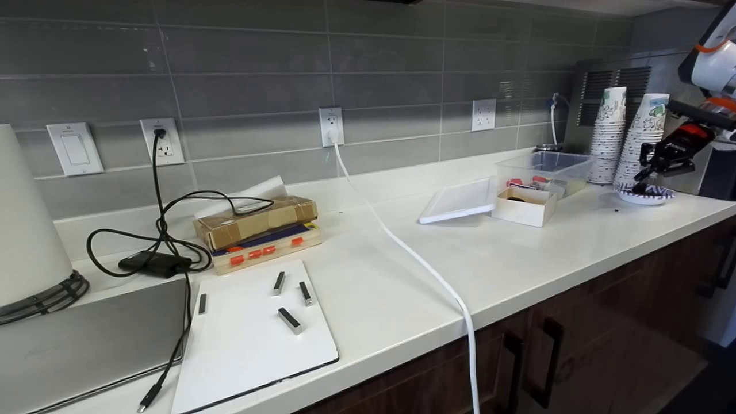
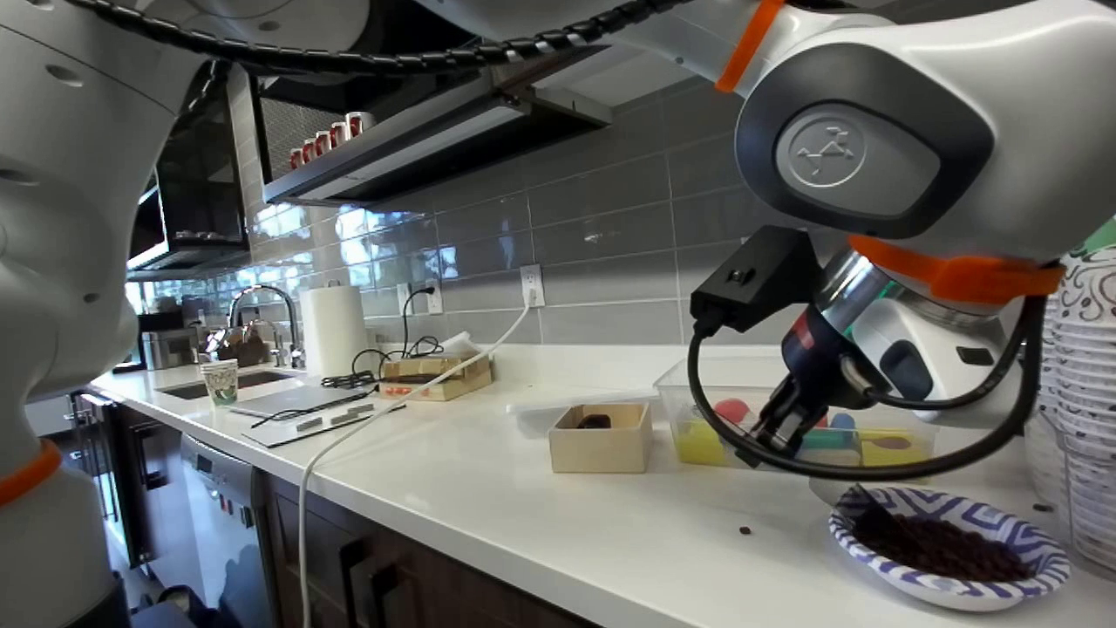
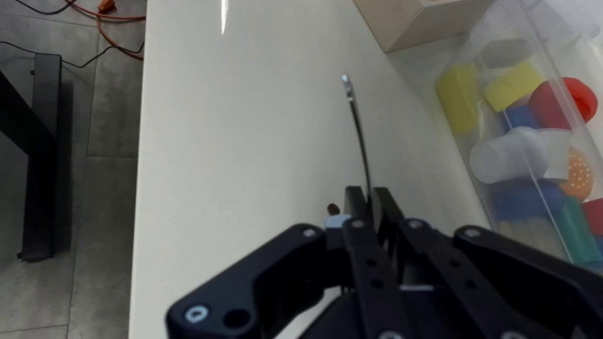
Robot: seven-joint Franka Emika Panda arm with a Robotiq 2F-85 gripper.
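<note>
My gripper is shut on a thin metal utensil (image 3: 360, 127), whose slim, silvery-tipped end sticks out past the fingers in the wrist view. In the second exterior view a dark blade-like part (image 2: 874, 511) reaches down into a purple-and-white patterned bowl (image 2: 901, 572); it looks like the utensil's other end, though its exact shape is unclear. Dark bean-like pieces (image 2: 957, 549) fill the bottom of the bowl. The first exterior view has the gripper (image 1: 643, 172) just above the bowl (image 1: 645, 200). From the wrist camera, the bowl is hidden.
Tall stacks of paper cups (image 1: 608, 138) stand close behind the bowl. A clear bin (image 2: 698, 419) of colourful items and an open wooden box (image 2: 598, 448) holding something dark lie farther along. One stray dark piece (image 3: 333, 209) rests on the counter, whose front part is clear.
</note>
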